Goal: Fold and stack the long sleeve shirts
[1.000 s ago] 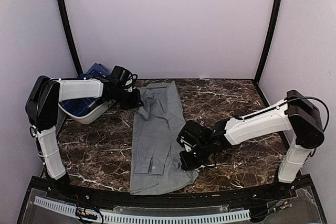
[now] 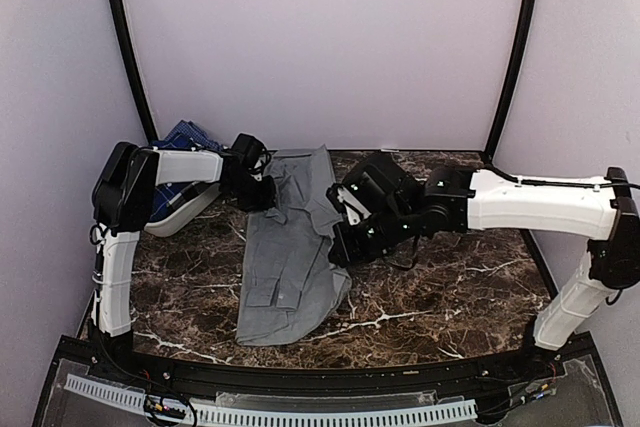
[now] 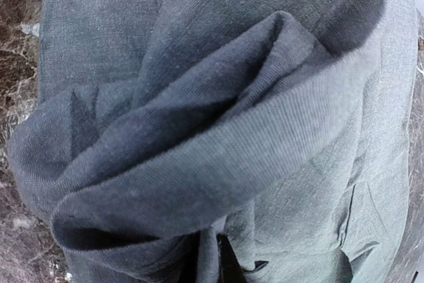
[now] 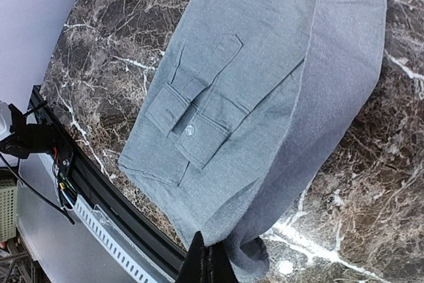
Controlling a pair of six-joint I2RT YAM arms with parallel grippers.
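A grey-blue long sleeve shirt [image 2: 285,257] lies lengthwise on the table, its sides folded inward. Near its far left edge, my left gripper [image 2: 268,205] is shut on a bunched fold; the left wrist view shows cloth [image 3: 209,260] between the dark fingers. My right gripper [image 2: 340,259] is shut at the shirt's right edge, lower down. The right wrist view has a raised edge of cloth [image 4: 232,220] running to the fingertips, pinched there. A cuff with a button [image 4: 192,130] lies flat on the shirt body.
A white basket [image 2: 185,215] with blue checked cloth [image 2: 185,137] inside stands at the back left, close to the left arm. The marble table [image 2: 450,287] is bare on the right, and a dark rail borders its front edge.
My right gripper has moved away from the front edge and slightly left, drawing the shirt's lower part with it. The left gripper has shifted slightly right. The shirt has slid slightly left.
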